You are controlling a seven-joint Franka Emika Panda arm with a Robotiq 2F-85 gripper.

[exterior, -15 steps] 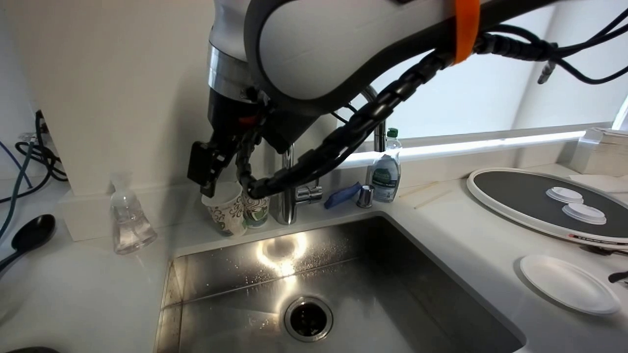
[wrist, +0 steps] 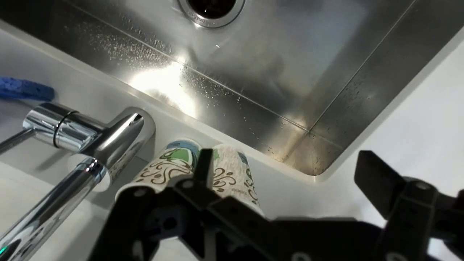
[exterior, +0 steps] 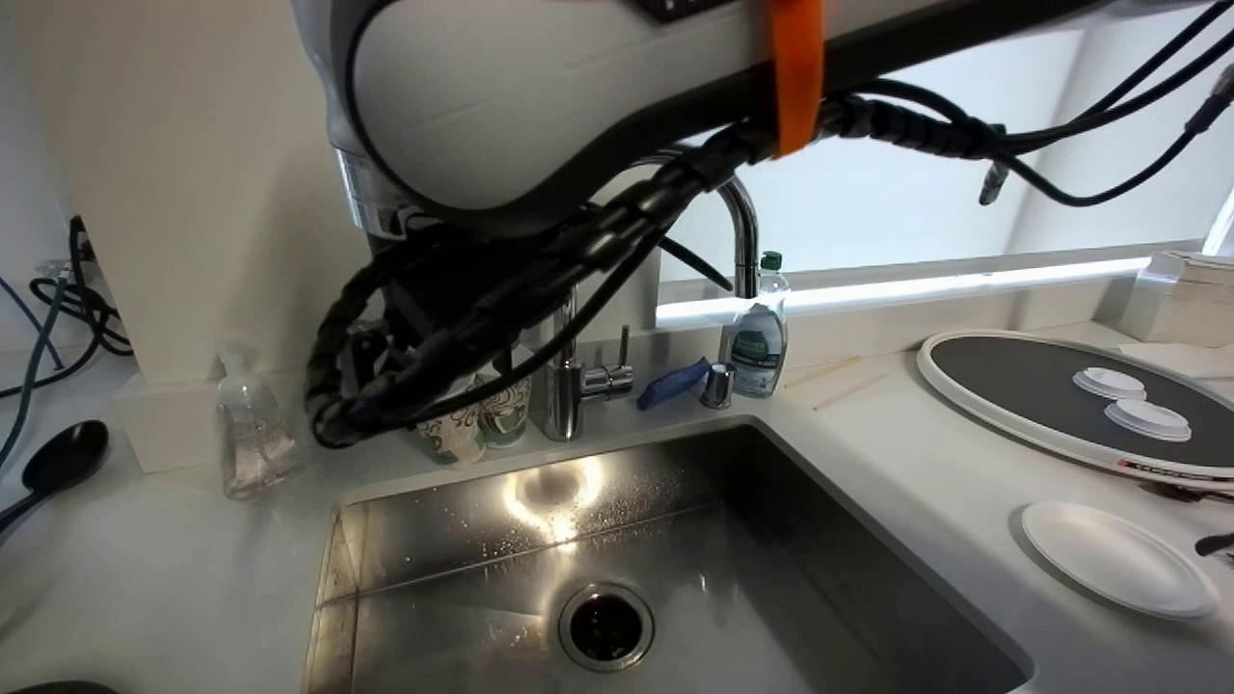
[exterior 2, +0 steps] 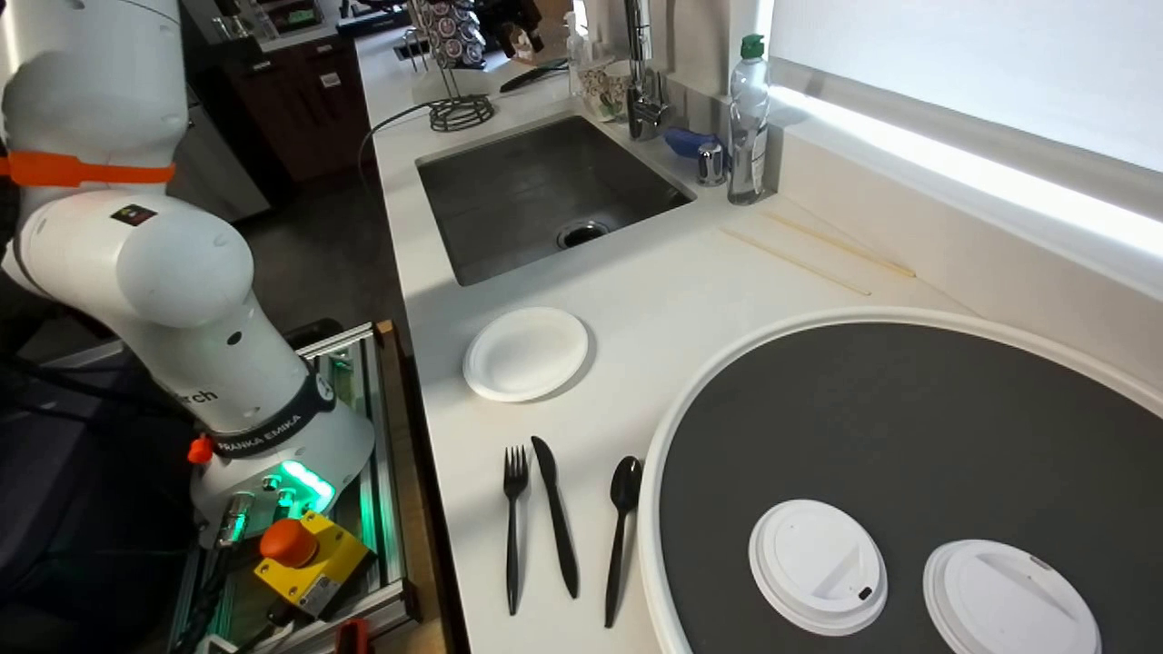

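Two patterned paper cups stand side by side behind the sink, close to the faucet (wrist: 124,139). In the wrist view the left cup (wrist: 167,167) is next to the faucet base, and the right cup (wrist: 230,172) is partly covered by my left finger. My gripper is open above them, its fingers wide apart and nothing held. One black fingertip (wrist: 203,167) overlaps the cups in this view; the other is off to the right over bare counter. Whether any finger touches a cup, I cannot tell. Cables hide most of the gripper in exterior view 1.
The empty sink (exterior: 544,613) lies in front of the cups. A clear bottle (exterior: 253,434) stands to their left; a blue sponge (exterior: 673,384) and soap bottle (exterior: 758,341) are right of the faucet. A white plate (exterior 2: 526,354) and black cutlery lie farther along the counter.
The arm has shifted left in exterior view 1, and its hand has turned. Its cable loop now hangs across the gripper and part of the cups. The cups appear unmoved.
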